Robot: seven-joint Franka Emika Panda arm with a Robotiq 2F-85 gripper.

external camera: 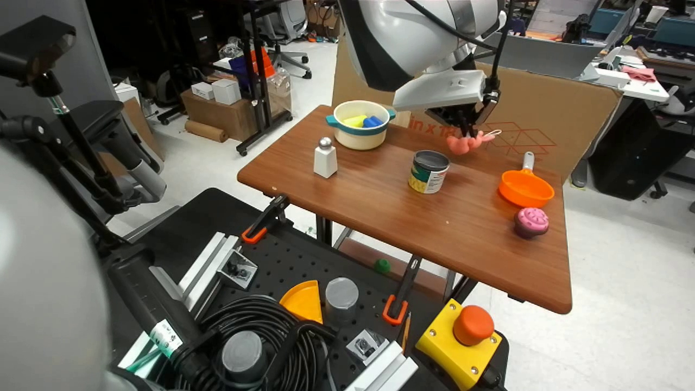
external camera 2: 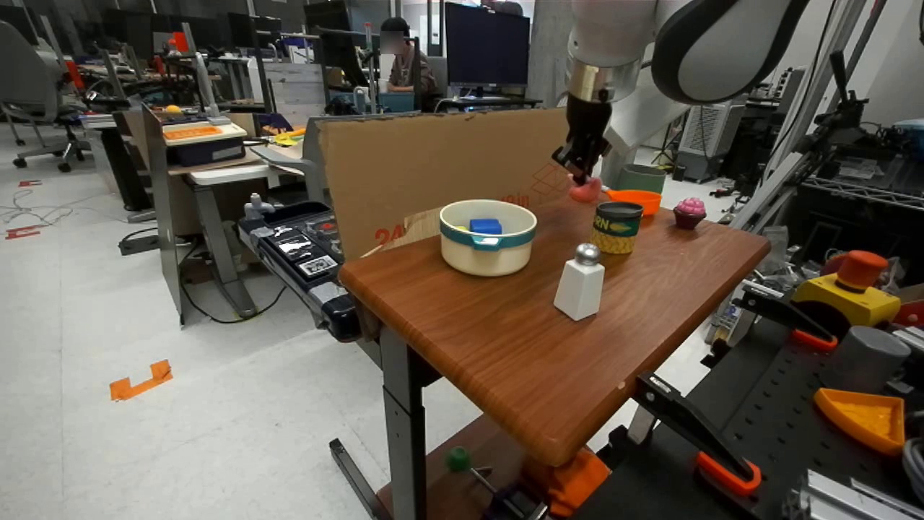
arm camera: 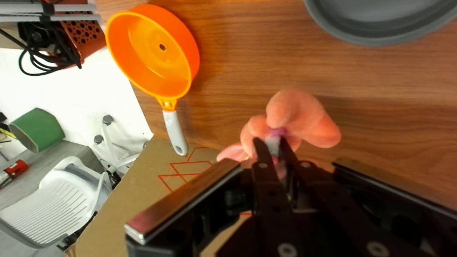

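Observation:
My gripper is shut on a soft pink toy (arm camera: 300, 113), its narrow black fingers pinching the toy near its middle. In exterior view 1 the pink toy (external camera: 461, 144) hangs from the fingertips near the back edge of the table, a pale loop trailing to the right. It appears clear of the wood. Exterior view 2 shows the toy (external camera 2: 585, 190) below the gripper (external camera 2: 580, 173), behind the can. What shape the toy has under the fingers is partly hidden.
Nearby stand a corn can (external camera: 428, 172) and an orange toy pan (external camera: 525, 188), with a pink-topped cupcake (external camera: 531, 222) to the front right. At the left are a cream pot (external camera: 360, 138) holding yellow and blue pieces and a white shaker (external camera: 325, 160). A cardboard wall (external camera: 560, 111) lines the back.

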